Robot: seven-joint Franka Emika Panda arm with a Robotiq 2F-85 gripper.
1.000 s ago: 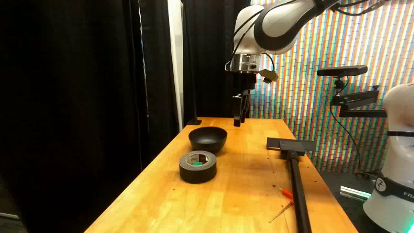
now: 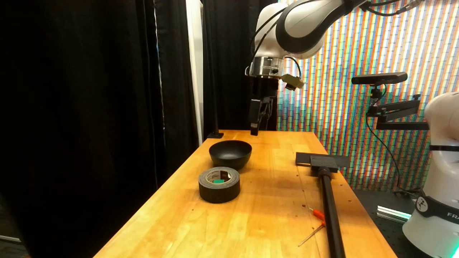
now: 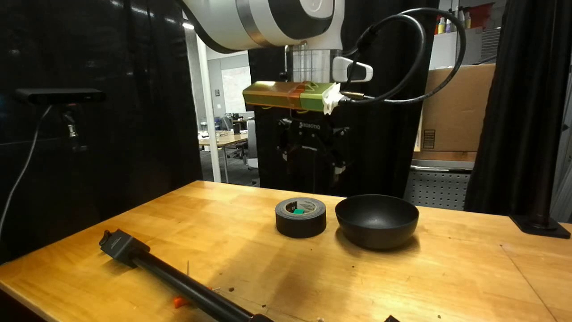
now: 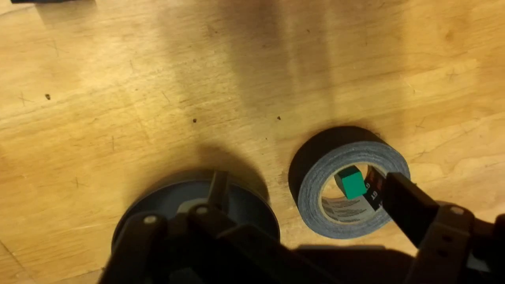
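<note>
My gripper (image 3: pixel 313 172) hangs above the table with its fingers open; in the wrist view a wide gap shows between the fingers, and nothing is held there. A black bowl (image 3: pixel 376 222) stands upright on the wood. Beside it lies a roll of black tape (image 3: pixel 300 224), flat on its side. Within the roll's hole sits a small green cube (image 4: pixel 351 184). From the wrist, the bowl (image 4: pixel 246 208) is partly covered by the left finger, while the right finger overlaps the tape's edge. Both objects lie well below the fingertips.
A black pole with a flat head (image 2: pixel 323 162) lies along the table's right side in exterior view 1. By the pole is an orange-handled screwdriver (image 2: pixel 318 214). A black stand base (image 3: pixel 539 225) occupies the bowl side's far edge. Bare wood spreads between tape and pole.
In exterior view 1 my gripper has shifted a little left and slightly upward. The bowl, tape and green cube have stayed put.
</note>
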